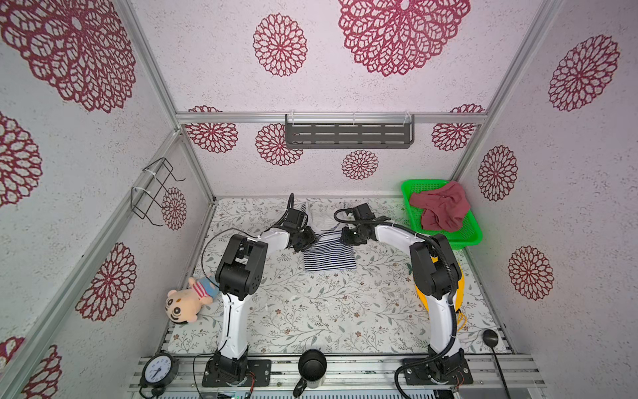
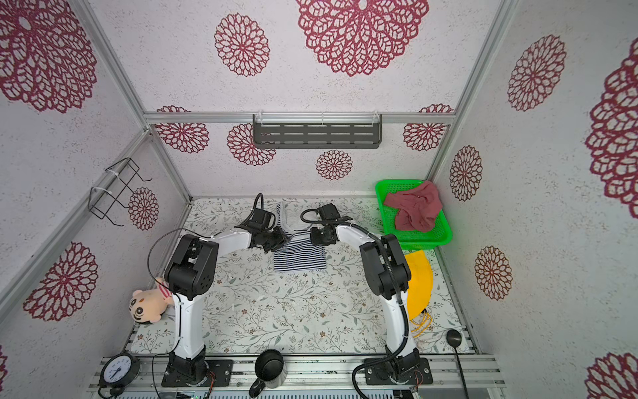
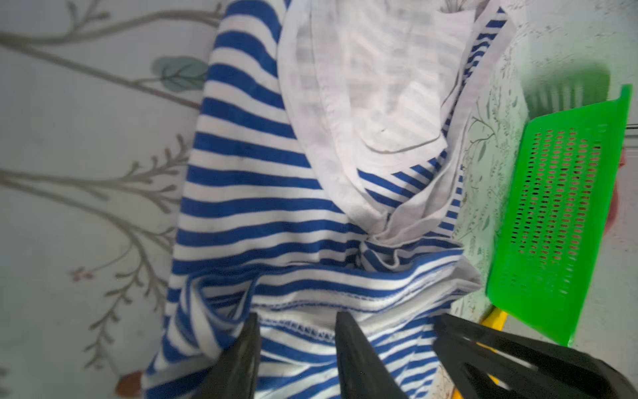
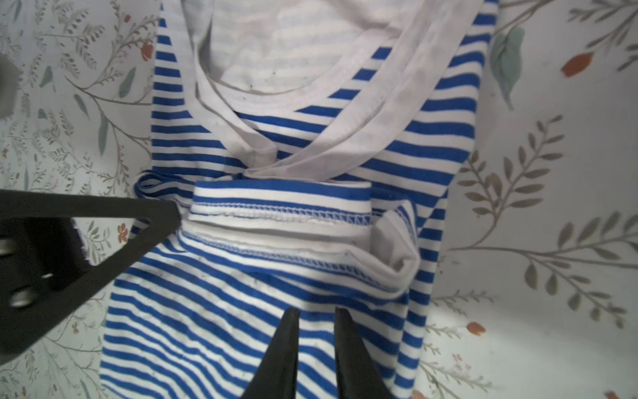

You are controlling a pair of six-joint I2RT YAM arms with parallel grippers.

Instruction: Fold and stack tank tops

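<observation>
A blue-and-white striped tank top lies at the table's middle, its bottom part folded up, white straps toward the back. My left gripper is over the left end of the fold, fingers part open, fingers at the cloth. My right gripper is at the right side of the folded part, fingertips down on the striped cloth and close together; what is between them is hard to see.
A green basket with a dark pink cloth stands at the back right. A plush toy lies front left, a yellow object at the right. The front middle is clear.
</observation>
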